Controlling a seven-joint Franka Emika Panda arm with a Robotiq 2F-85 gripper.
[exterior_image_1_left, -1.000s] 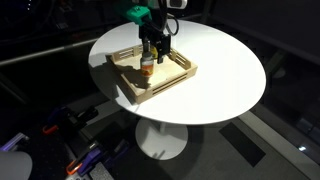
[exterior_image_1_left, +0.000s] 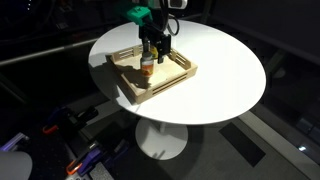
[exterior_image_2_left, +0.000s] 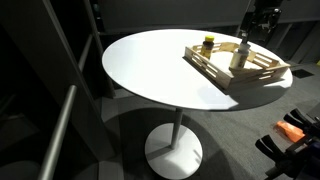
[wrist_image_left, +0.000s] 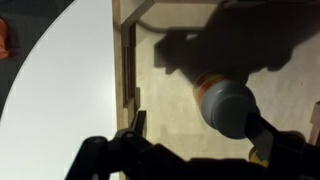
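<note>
A small bottle with a grey cap and orange lower part (exterior_image_1_left: 147, 65) stands in the wooden tray (exterior_image_1_left: 150, 94). In the wrist view its cap (wrist_image_left: 228, 108) lies close to the right finger (wrist_image_left: 262, 136), away from the left one. A second, yellow-capped bottle (exterior_image_2_left: 208, 46) also stands in the tray; only a bit of yellow (wrist_image_left: 258, 157) shows past the right finger in the wrist view. Above the tray, my gripper is open, its fingers spread wide. Whether it touches the grey cap I cannot tell.
Low slatted walls surround the tray, which rests on a round white table (exterior_image_1_left: 225, 75). Bare tabletop lies to the tray's right in exterior view 1. An orange object (exterior_image_2_left: 290, 131) is on the floor beyond the table's edge.
</note>
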